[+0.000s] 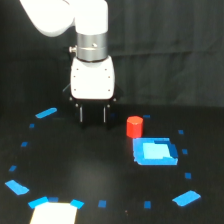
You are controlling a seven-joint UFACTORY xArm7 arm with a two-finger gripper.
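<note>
In the camera view, my gripper [93,115] hangs below its white hand, with its dark fingers apart and nothing visible between them. It is open. To its right, a red cylinder-like object [134,127] stands upright on the dark table. Just in front of that object is a blue square tray [138,151] with a pale blue and white inside. The gripper is left of both and touches neither, as far as I can see. The dark background makes the fingertips' height hard to judge.
Small blue squares mark the dark table in several places. Larger light-blue strips lie near the edges, one at the right [186,198] and one at the left [17,187]. A cream block [53,213] is cut off at the bottom left. The middle is otherwise clear.
</note>
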